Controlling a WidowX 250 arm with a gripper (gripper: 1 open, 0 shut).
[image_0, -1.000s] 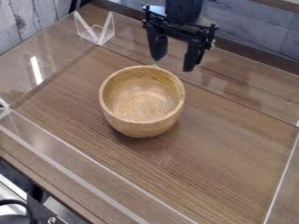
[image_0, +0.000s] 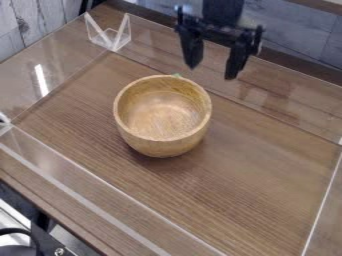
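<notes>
The black gripper (image_0: 214, 50) hangs at the top centre of the camera view, blurred, above and behind a round wooden bowl (image_0: 160, 130). It looks open, its two dark fingers spread apart, with nothing seen between them. A small green object (image_0: 177, 76) lies just beyond the bowl's back rim, too small to identify.
The wooden table (image_0: 254, 190) is mostly bare, with free room right and front of the bowl. A clear plastic holder (image_0: 108, 32) stands at the back left. Dark cables lie at the bottom-left corner, off the table.
The gripper has moved a little to the right in the view over the last second and is now blurred. The bowl has not moved.
</notes>
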